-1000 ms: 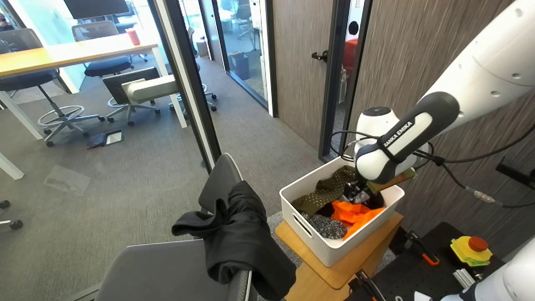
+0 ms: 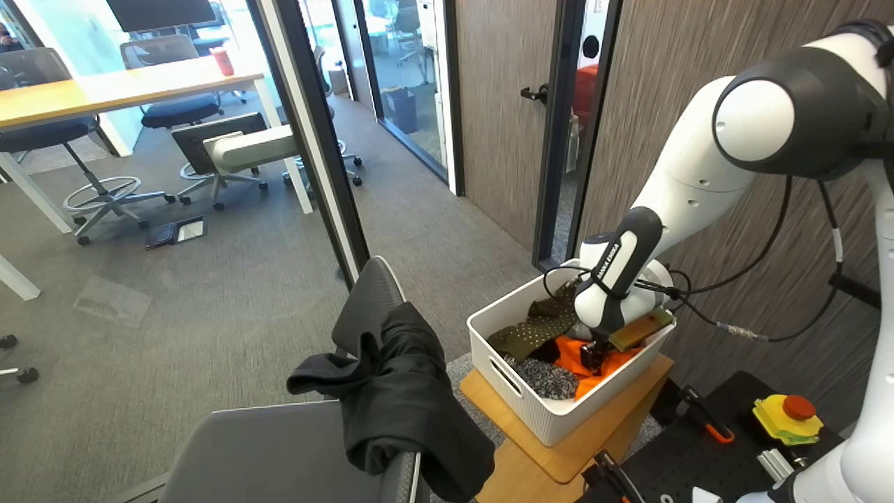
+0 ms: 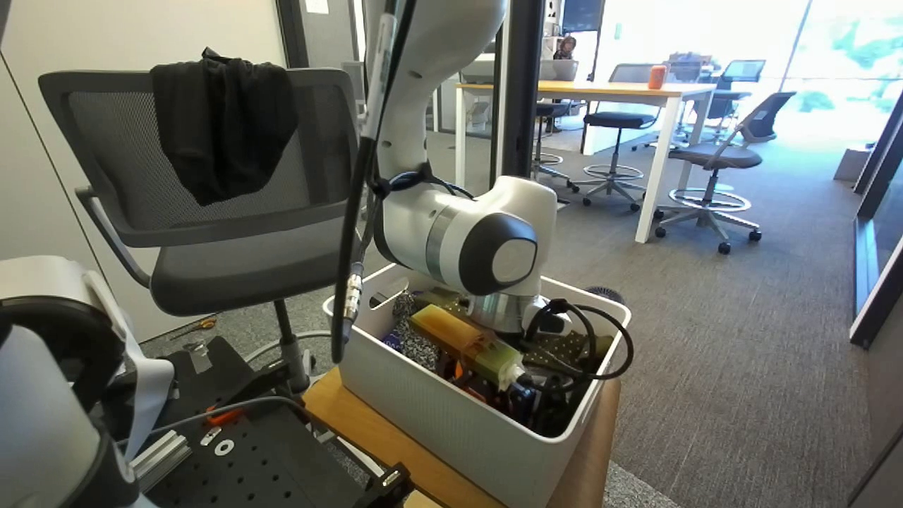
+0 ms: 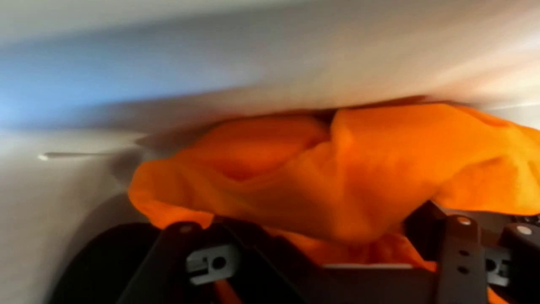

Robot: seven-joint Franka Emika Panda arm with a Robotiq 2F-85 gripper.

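Observation:
Inside the white basket (image 2: 524, 402) on a wooden stand lie several crumpled cloths. My gripper (image 2: 593, 356) is down in the basket at the orange cloth (image 2: 618, 362). In the wrist view the orange cloth (image 4: 354, 167) fills the middle, its folds lying between and over the fingers. The fingers stand part way apart; the fingertips are covered by cloth, so a firm hold cannot be made out. Beside the orange cloth are an olive dotted cloth (image 2: 536, 331) and a black-and-white speckled cloth (image 2: 545, 377).
A black cloth (image 2: 394, 394) hangs over the chair's backrest, left of the basket. The basket walls (image 3: 440, 415) stand close around the gripper. At the right are a black work plate and a red emergency button (image 2: 798, 408). Cables loop beside the wrist.
My gripper has gone lower into the basket and come toward the front, from beside the olive cloth onto the orange cloth. The basket and chair have not moved.

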